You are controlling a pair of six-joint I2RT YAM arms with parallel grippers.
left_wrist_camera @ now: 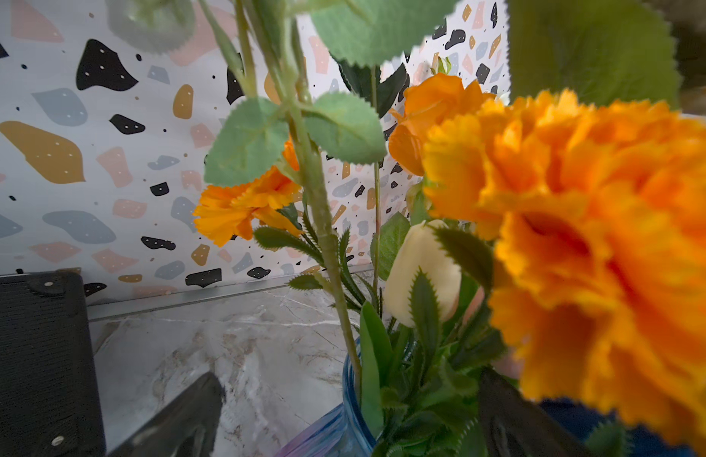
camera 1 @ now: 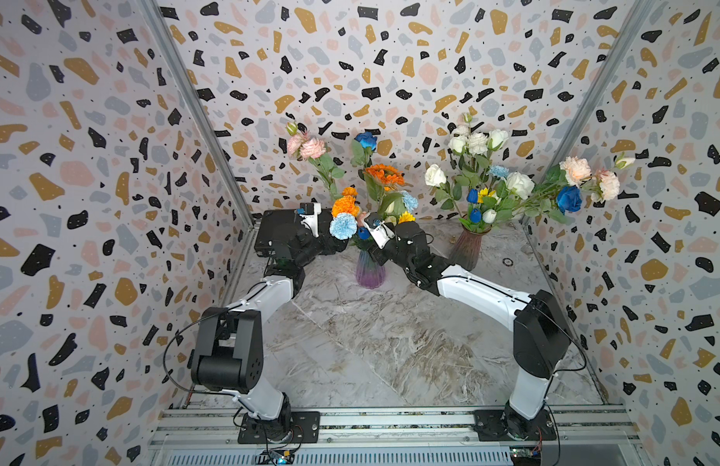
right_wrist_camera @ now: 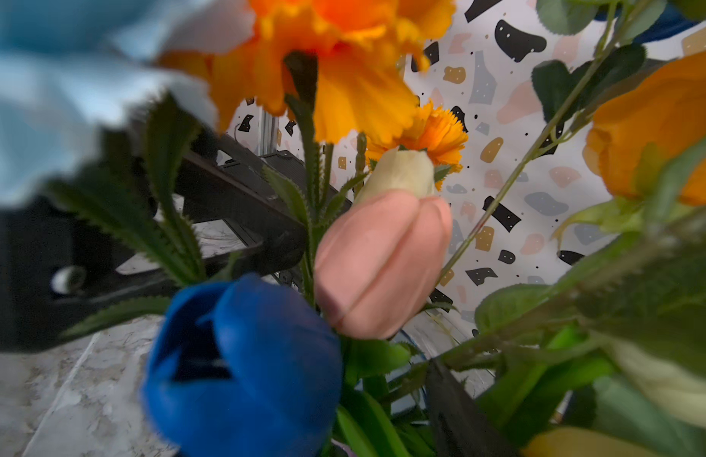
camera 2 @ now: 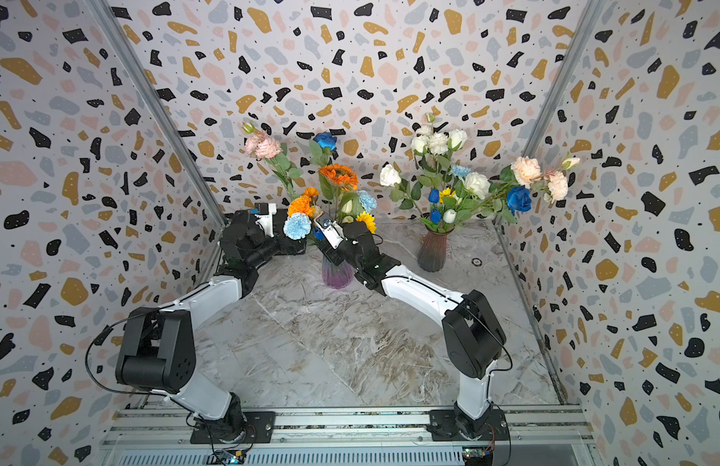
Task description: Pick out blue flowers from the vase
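A purple-blue vase in the middle holds mixed flowers: a dark blue rose, light blue carnation, orange blooms and, low down, a blue tulip beside a pink tulip. My right gripper is at that bouquet's front right, just by the blue tulip; one dark finger shows in the right wrist view, and its opening is hard to tell. My left gripper stands open at the bouquet's left, fingers spread either side of the vase rim, with stems in front.
A second vase at the right holds white, peach, yellow and blue flowers. A black case lies at the back left behind my left arm. The front of the marble table is clear; a small black ring lies at the right.
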